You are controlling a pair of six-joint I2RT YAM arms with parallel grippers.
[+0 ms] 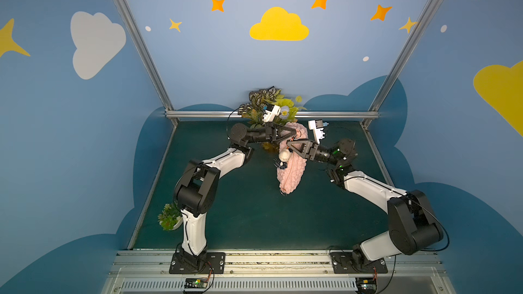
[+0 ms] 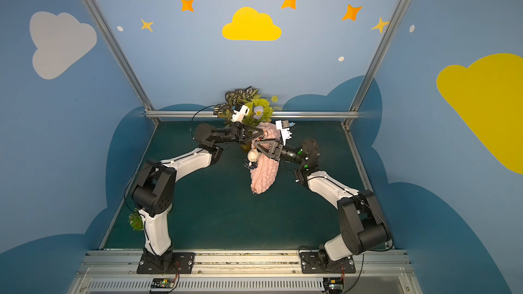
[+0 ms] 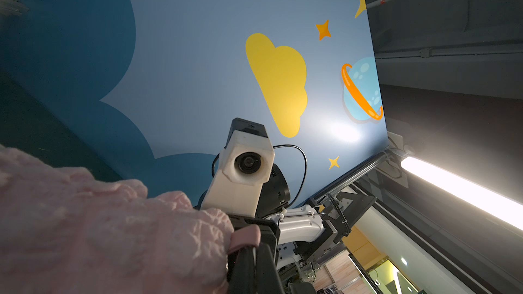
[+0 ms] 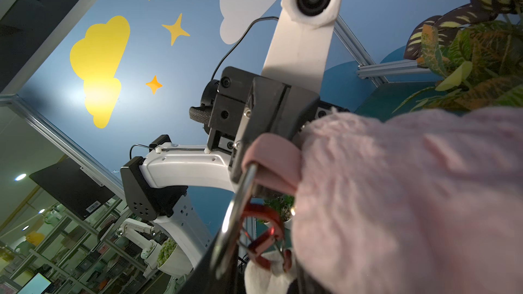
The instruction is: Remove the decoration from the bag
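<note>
The pink, puffy bag [image 1: 293, 174] hangs upright over the middle of the table. A pink loop [image 4: 275, 158] sticks out from its end, with a metal clasp [image 4: 237, 215] running through it. From the clasp hangs the decoration, with a red ring [image 4: 267, 236] and a round white part [image 1: 284, 155] over dark pieces. My left gripper [image 1: 294, 131] is shut on the loop at the bag's far end. Just below, my right gripper [image 1: 288, 144] is partly open around the clasp; its fingertips are mostly out of view in its wrist view, and firm contact cannot be made out.
Leafy plants with a flower [image 1: 283, 111] stand at the back edge, close to the left arm. A small potted plant [image 1: 170, 216] sits at the front left. The table [image 1: 261, 217] is bare in front of the bag. Both grippers nearly touch.
</note>
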